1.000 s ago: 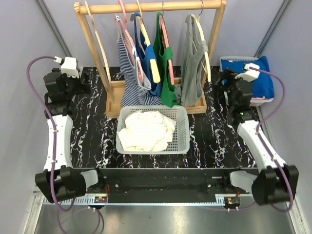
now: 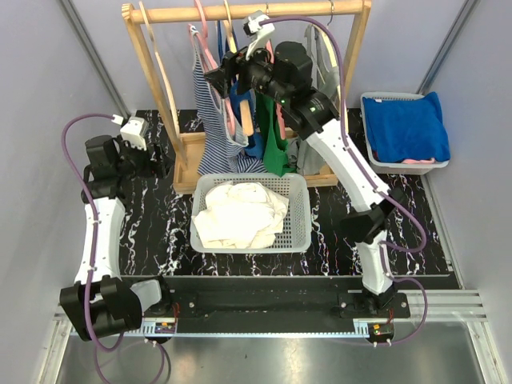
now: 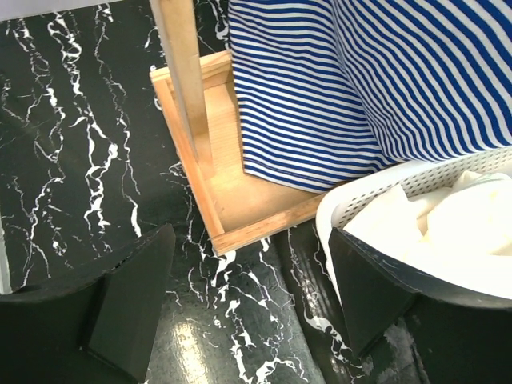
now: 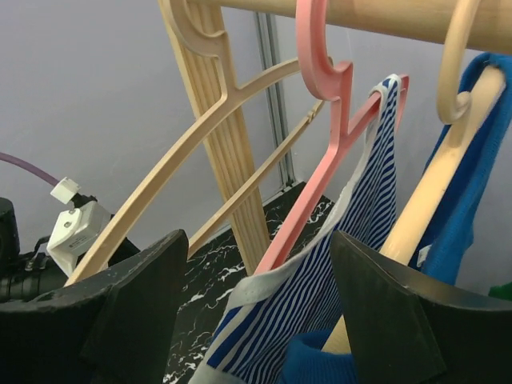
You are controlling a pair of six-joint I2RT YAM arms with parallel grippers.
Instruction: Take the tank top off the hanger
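Observation:
Several tank tops hang on the rack. A blue-and-white striped one [image 2: 213, 132] is on a pink hanger [image 4: 320, 172], the leftmost garment. Beside it a blue top [image 4: 464, 208] hangs on a wooden hanger [image 4: 436, 184]. My right gripper is open at hanger height; in its view the striped top's strap and the pink hanger pass between the fingers, untouched as far as I can see. From above, the right arm covers part of the blue and green tops [image 2: 272, 128]. My left gripper is part open and empty, left of the rack.
An empty wooden hanger [image 2: 160, 68] hangs at the rack's left end. In front stands a grey basket [image 2: 298, 216] with cream cloth [image 2: 240, 216]. Another basket [image 2: 410, 167] with blue cloth is at right. Dark marble floor is free at left.
My right arm has swung from the right side up and left, over the rack to the striped top. The left gripper has moved slightly right and down.

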